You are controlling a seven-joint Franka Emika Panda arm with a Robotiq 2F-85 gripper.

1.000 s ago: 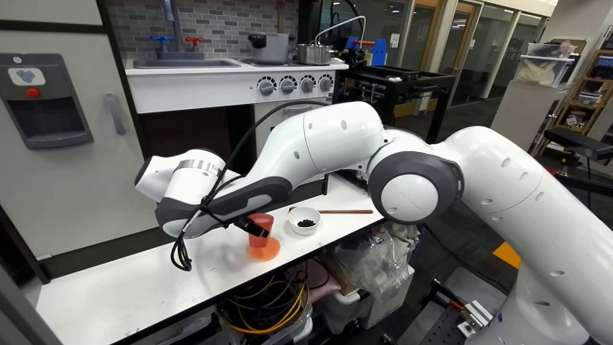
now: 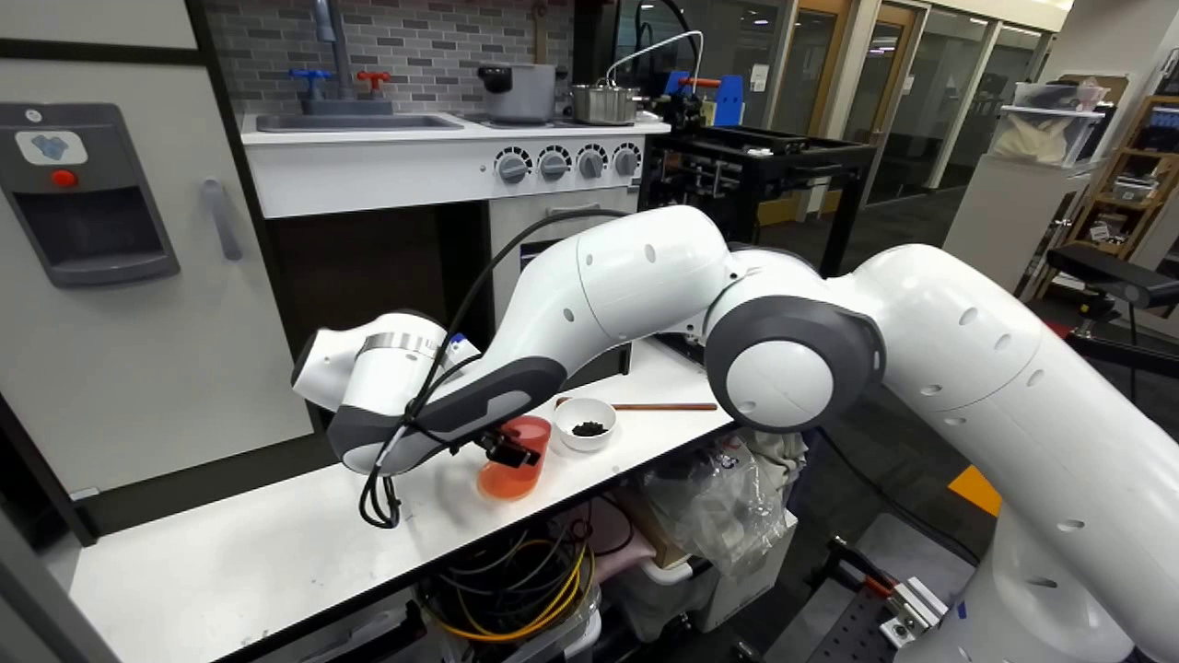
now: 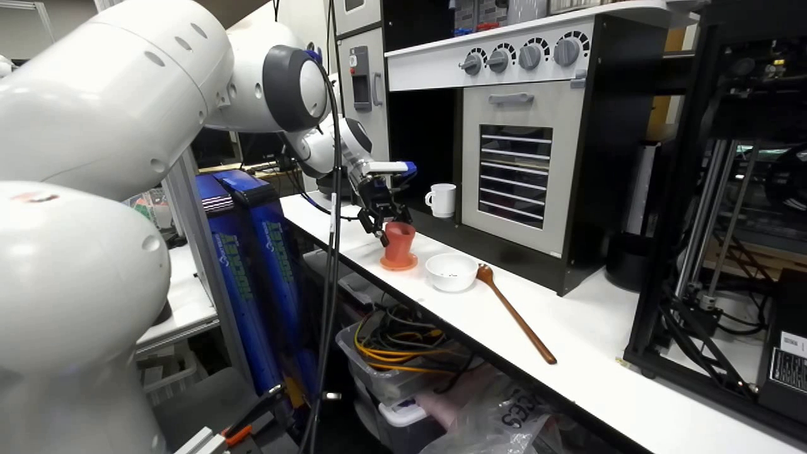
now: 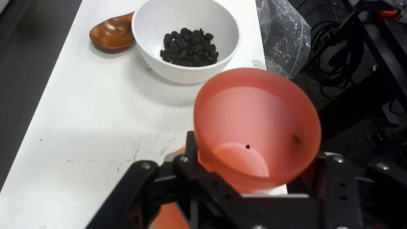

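Note:
A red translucent cup (image 4: 251,126) is between the fingers of my gripper, which is shut on it. The cup's inside looks empty but for a small dark speck. In exterior view 2 the cup (image 3: 398,242) leans slightly above an orange disc (image 3: 398,261) on the white counter; I cannot tell whether they touch. My gripper (image 3: 387,227) reaches it from behind. Right beside the cup stands a white bowl (image 4: 183,72) holding a small heap of dark beans (image 4: 189,47). In exterior view 1 the arm hides most of the fingers.
A wooden spoon (image 3: 518,316) lies on the counter beyond the bowl. A white mug (image 3: 441,200) stands toward the play kitchen. The counter's front edge runs close to the disc, with bins and cables below. The counter's left part (image 2: 221,564) is bare.
In exterior view 1 my gripper and the red cup have moved right, toward the white bowl. The orange disc and the bowl have stayed in place.

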